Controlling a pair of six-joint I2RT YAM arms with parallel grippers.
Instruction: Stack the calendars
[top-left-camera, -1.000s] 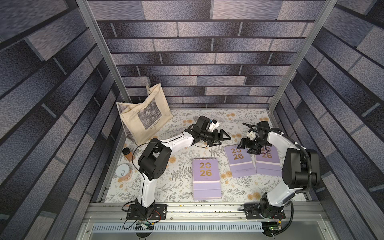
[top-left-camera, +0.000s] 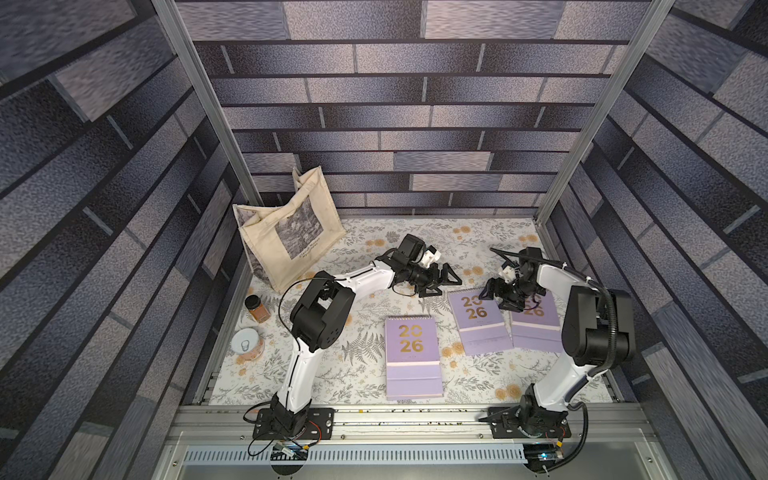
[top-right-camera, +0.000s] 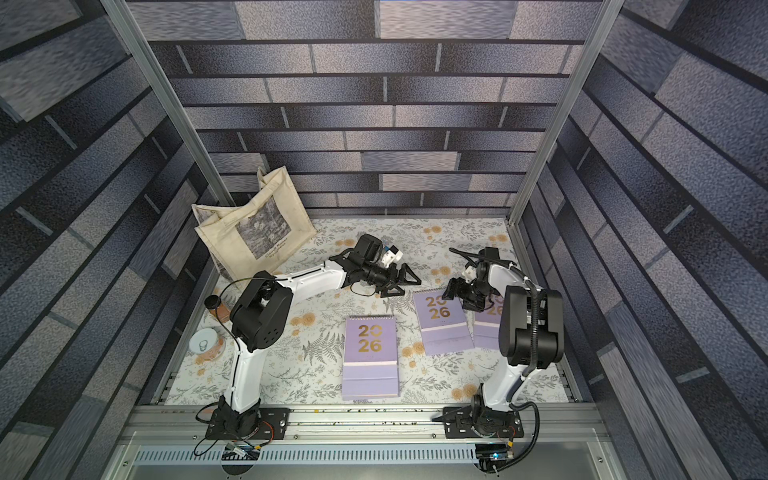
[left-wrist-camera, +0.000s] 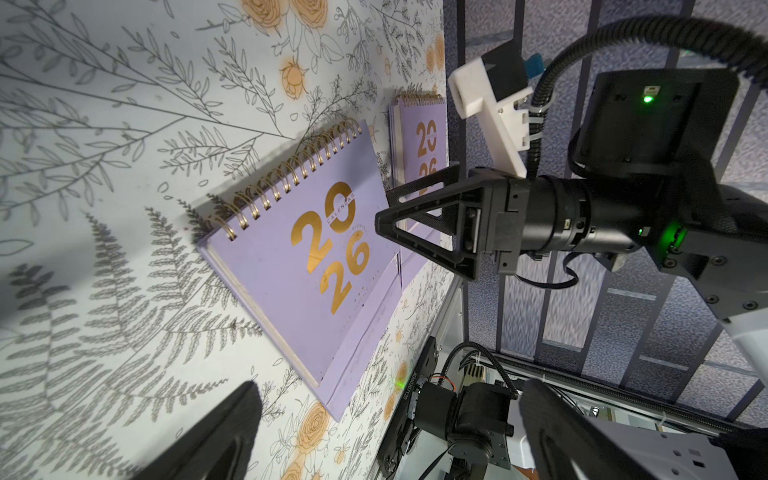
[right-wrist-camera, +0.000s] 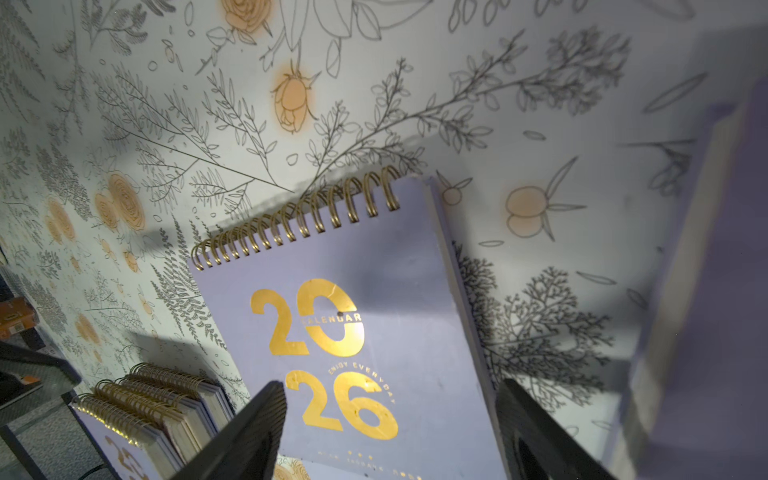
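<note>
Purple 2026 calendars lie flat on the table. At the front centre, several form a stack (top-left-camera: 413, 336), its bound edges showing as layered spirals in the right wrist view (right-wrist-camera: 152, 408). To its right lies a single calendar (top-left-camera: 480, 324), turned slightly, and beyond that another calendar (top-left-camera: 537, 324), partly hidden by the right arm. My right gripper (top-left-camera: 497, 299) hovers over the spiral end of the turned calendar, open, its blurred fingers (right-wrist-camera: 244, 436) spread above the cover. My left gripper (top-left-camera: 445, 285) is open and empty behind the stack, left of the turned calendar.
A canvas tote bag (top-left-camera: 292, 232) stands at the back left. A dark-capped jar (top-left-camera: 257, 309) and a lidded container (top-left-camera: 247, 344) sit along the left edge. Patterned table is free at the back right and left of the stack.
The left arm's elbow has shifted slightly right, its gripper lowering a little. My right gripper has moved slightly, staying over the turned calendar. The calendars have not moved.
</note>
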